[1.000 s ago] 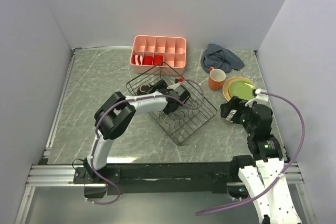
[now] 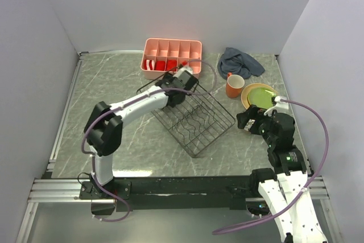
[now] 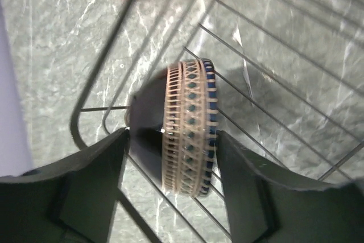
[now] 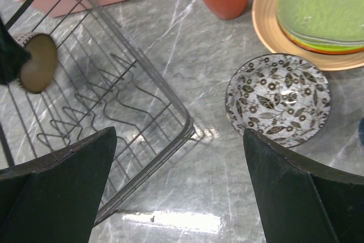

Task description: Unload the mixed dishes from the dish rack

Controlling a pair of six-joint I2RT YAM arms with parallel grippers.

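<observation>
The wire dish rack (image 2: 202, 135) holds a dark round dish (image 3: 187, 129) with a patterned tan band, standing on edge at the rack's back-left end. My left gripper is over that end, part open, its fingers near either side of the dish; whether they touch it is unclear. In the right wrist view the dish (image 4: 40, 64) shows a brown face. My right gripper (image 2: 245, 116) stands open over the right side, with nothing visible between its fingers, above a floral-patterned dish (image 4: 277, 99).
A pink divided caddy (image 2: 182, 46) with red items stands behind the rack. An orange mug (image 2: 234, 87), stacked plates (image 2: 261, 96) and a dark cloth (image 2: 239, 61) lie to the right. The counter left of the rack is clear.
My left arm has moved back and to the left along the rack, toward the caddy, and is blurred now. The right arm has stayed still.
</observation>
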